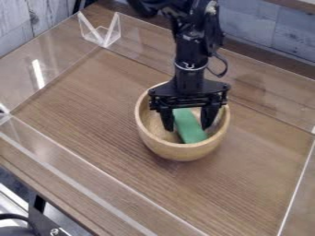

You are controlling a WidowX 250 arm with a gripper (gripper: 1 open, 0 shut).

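A tan bowl (165,145) sits on the wooden table (74,120), right of centre. Inside it lies a green object (189,127), partly hidden under the gripper. My black gripper (189,109) comes down from the top of the view and is open, its fingers spread across the inside of the bowl on either side of the green object's upper part.
Bare table lies to the left and at the lower right of the bowl. A small clear frame-like item (101,28) is at the back left. A wooden ledge runs along the back right.
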